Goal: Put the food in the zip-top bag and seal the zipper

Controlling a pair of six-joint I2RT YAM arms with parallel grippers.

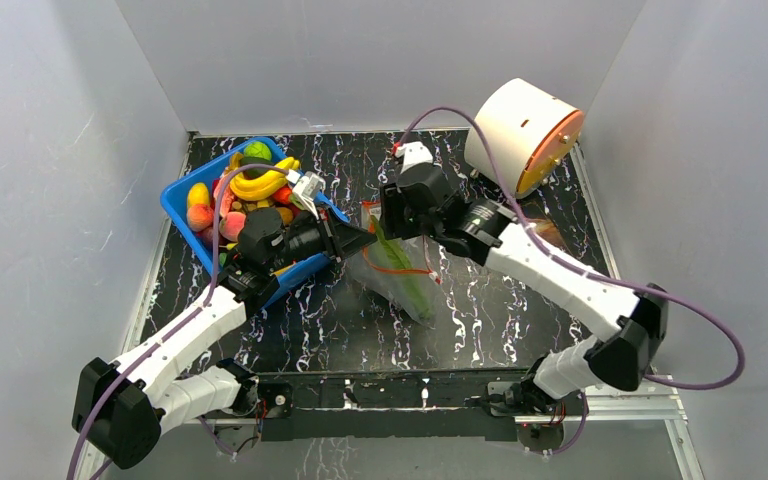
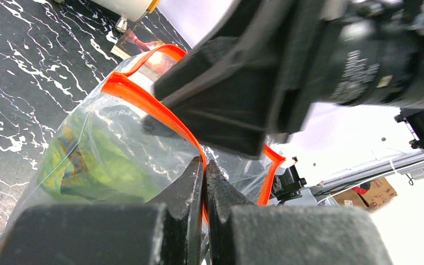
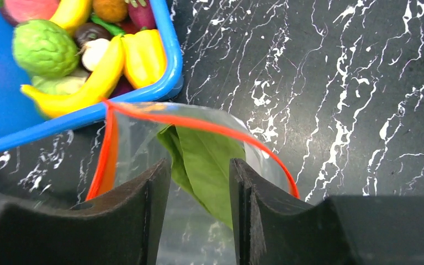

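Note:
The clear zip top bag [image 1: 400,290] with an orange zipper stands at mid-table, a long green leafy food [image 3: 204,160] inside it. My left gripper is shut on the bag's zipper edge [image 2: 185,130], as its wrist view shows. My right gripper hangs over the bag's opening, fingers part open, with no food visible held between them; the green food shows beyond them. In the left wrist view it is blurred, close to the orange rim.
A blue bin [image 3: 44,131] of toy fruit and vegetables stands left of the bag. A white cylinder [image 1: 510,130] with an orange end sits at the back right. Dark marble table [image 3: 337,66] is clear behind the bag.

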